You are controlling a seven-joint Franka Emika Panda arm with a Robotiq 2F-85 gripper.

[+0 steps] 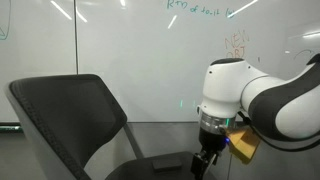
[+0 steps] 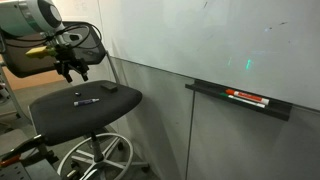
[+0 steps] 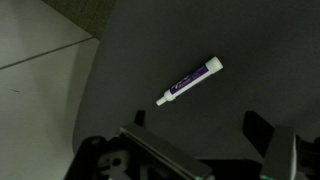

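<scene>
A white marker with a purple label [image 3: 189, 81] lies diagonally on the dark chair seat in the wrist view. The same marker [image 2: 86, 101] shows on the seat [image 2: 70, 120] in exterior view 2. Above the seat, my gripper [image 2: 76, 74] points downward, its fingers spread. From the wrist, the gripper looks open, with bare seat between its fingertips and the marker clear of them. In exterior view 1 the gripper [image 1: 204, 163] hangs beside the seat's right part, its tips partly lost against dark surroundings.
A dark block [image 2: 110, 86] rests near the seat's edge by the wall. The chair backrest [image 1: 72, 115] rises at the left. A whiteboard [image 2: 225, 35] covers the wall, and its ledge [image 2: 215, 92] holds markers [image 2: 247, 97].
</scene>
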